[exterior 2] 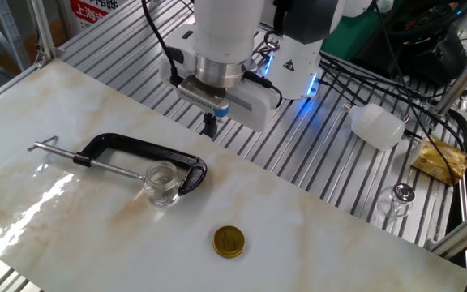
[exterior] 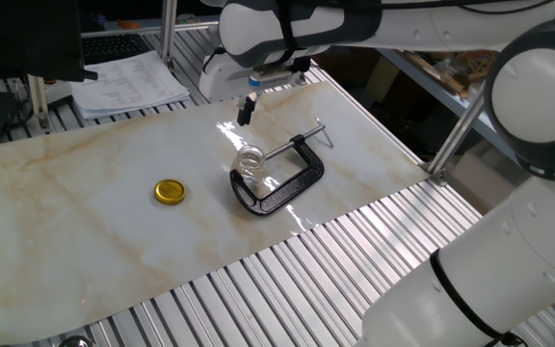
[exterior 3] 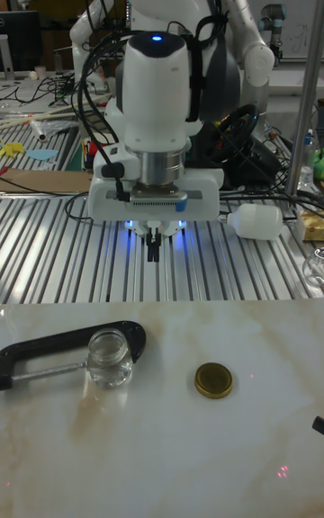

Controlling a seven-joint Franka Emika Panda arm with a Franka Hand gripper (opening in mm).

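A gold lid lies flat and alone on the marble-patterned board. Beside it, a small clear glass jar stands upright with its top uncovered. The black C-clamp lies around the jar, which sits between the end of its screw and the frame's far end; whether it grips the jar tightly I cannot tell. My gripper hangs above the slatted table behind the board, pointing down, apart from jar, lid and clamp. Its dark fingers look closed together, with nothing visible between them.
Papers lie beyond one end of the board. On the slats are a white bottle lying on its side, a yellow packet and another small glass container. The marble board is clear around the lid.
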